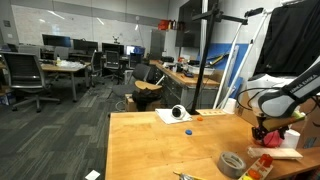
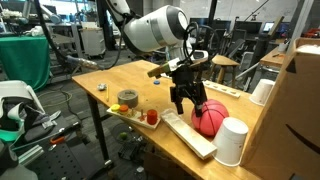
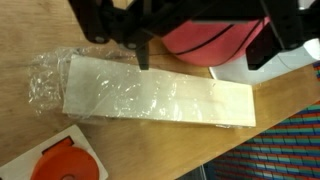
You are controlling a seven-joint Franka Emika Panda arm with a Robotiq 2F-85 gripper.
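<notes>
A red round object (image 2: 210,118), dark lines across it, rests on the table beside a white cup (image 2: 230,141). In the wrist view the red object (image 3: 212,38) shows between the black fingers, which stand wide apart. My gripper (image 2: 189,110) is open and low, at the left side of the red object in exterior view 2. Whether either finger touches it, I cannot tell. A pale flat block (image 3: 160,93) in clear plastic lies just beside the fingertips. In exterior view 1 the arm partly covers the red object (image 1: 272,139).
Near the block sit a red-topped container (image 2: 152,117) and a tray of small items (image 2: 128,104). A tape roll (image 1: 231,164) lies near the table edge. A tall brown box (image 2: 281,120) stands beside the cup. The table's middle (image 1: 155,145) is clear.
</notes>
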